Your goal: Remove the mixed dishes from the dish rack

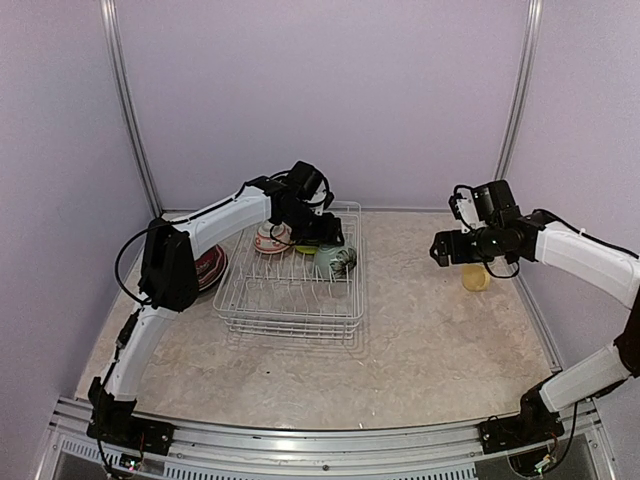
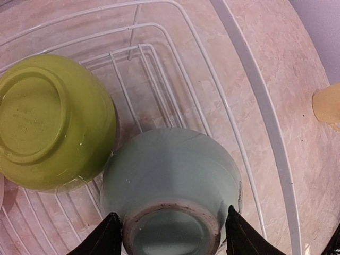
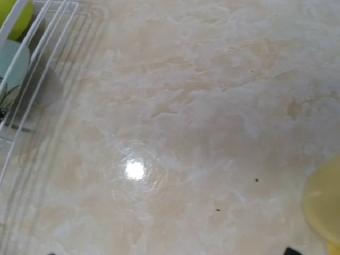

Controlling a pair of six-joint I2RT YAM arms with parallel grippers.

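The white wire dish rack point(image 1: 290, 318) holds a red-and-white bowl point(image 1: 270, 242), a green bowl point(image 2: 50, 114) and a pale blue-green bowl point(image 2: 170, 164). My left gripper is over the blue-green bowl, fingers part open on either side of its foot ring; whether they touch it is unclear. My right gripper point(image 1: 445, 248) hangs open above the right side of the counter, near a yellow mug point(image 1: 476, 279), which also shows at the edge of the right wrist view.
A stack of dark red plates point(image 1: 208, 265) lies left of the rack, partly behind my left arm. The counter point(image 1: 410, 340) between rack and mug and along the front is clear. Walls enclose the back and sides.
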